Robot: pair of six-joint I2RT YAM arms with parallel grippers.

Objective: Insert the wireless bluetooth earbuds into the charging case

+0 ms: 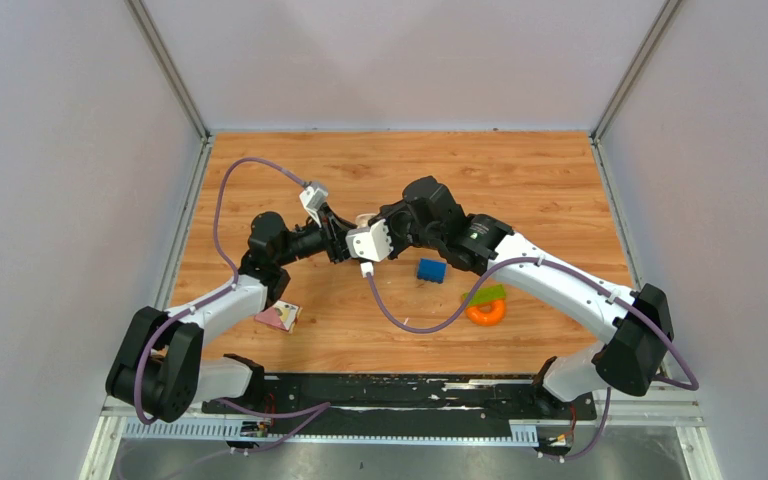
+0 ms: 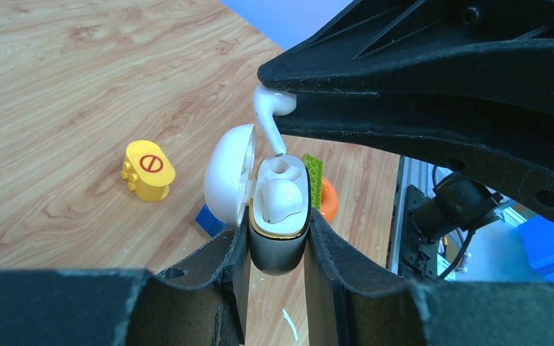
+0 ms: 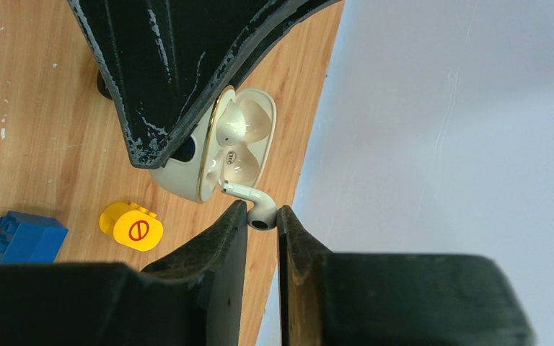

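The open white charging case [image 2: 274, 245] is clamped in my left gripper, lid up, with one earbud [image 2: 281, 198] seated in one well. My right gripper is shut on the other earbud, also seen in the left wrist view [image 2: 270, 104] with its stem tip at the top of the case beside the empty well. Whether the tip has entered the well I cannot tell. In the top view the two grippers meet over the middle of the table, largely hiding case and earbuds.
A yellow block [image 2: 148, 171], a blue block [image 1: 431, 269], a green block [image 1: 485, 295], an orange ring [image 1: 486, 313] and a pink card [image 1: 277, 316] lie on the wooden table [image 1: 410, 160]. The back of the table is clear.
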